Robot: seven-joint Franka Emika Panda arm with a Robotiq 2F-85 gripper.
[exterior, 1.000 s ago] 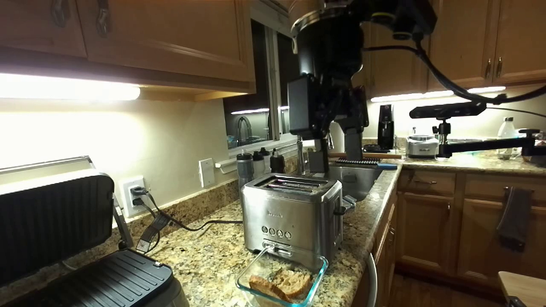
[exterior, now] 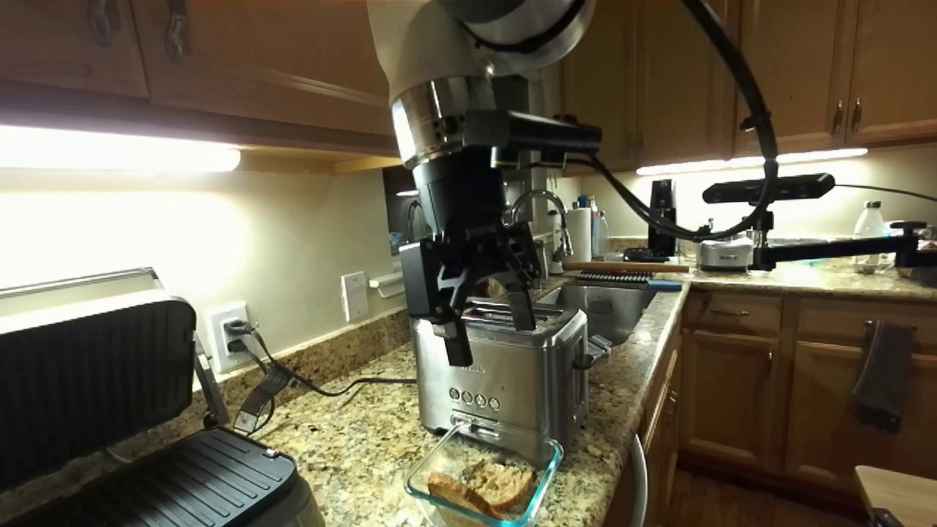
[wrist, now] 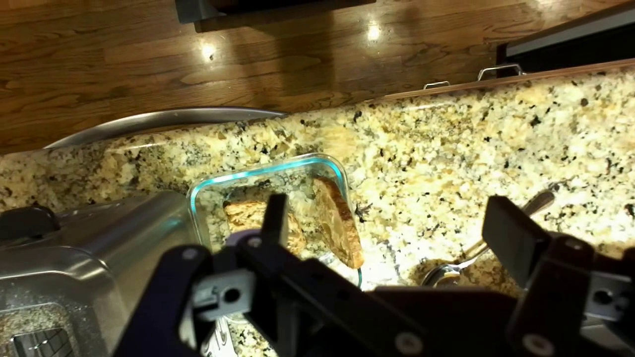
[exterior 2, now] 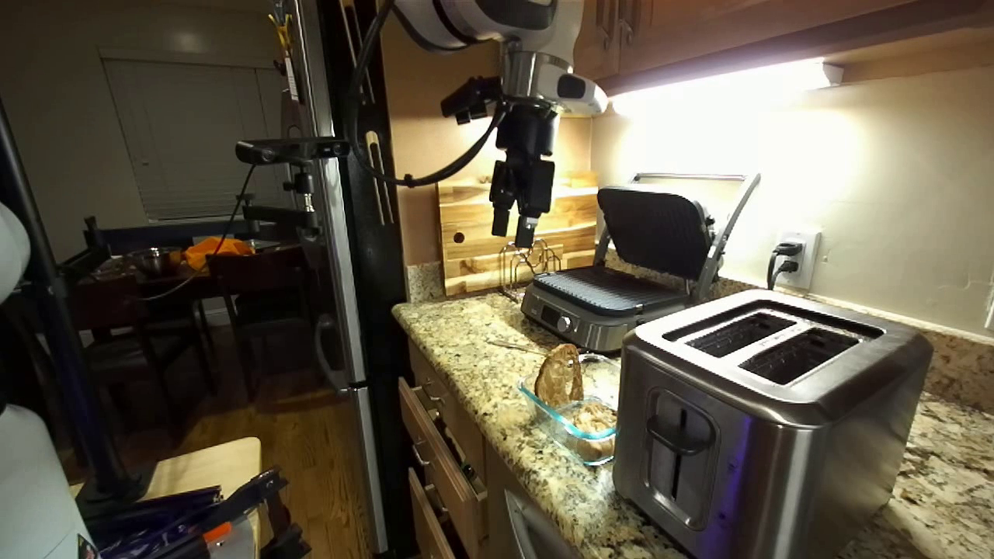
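Note:
My gripper (exterior: 490, 334) stands open, high above the counter; its two fingers are spread wide in the wrist view with nothing held between them. Below it a clear glass container (wrist: 268, 170) with a teal-tinted rim holds two pieces of bread. One brown-crusted slice (wrist: 336, 223) leans up on edge along the container's side. The other bread piece (wrist: 245, 214) lies lower and is partly covered by a finger. Beside the container is the steel toaster (exterior 2: 811, 438), whose two slots look empty in the second exterior view.
An open grill press (exterior 2: 606, 293) stands by the wall beyond the container. Near the container lies a spoon (wrist: 476, 253). The toaster's cord (exterior: 351, 386) runs to the wall outlet. Bare counter (wrist: 434, 137) stretches along the front edge.
My gripper has moved left in the first exterior view and now shows lower, in front of the toaster. It remains open. Container, bread and toaster are unchanged.

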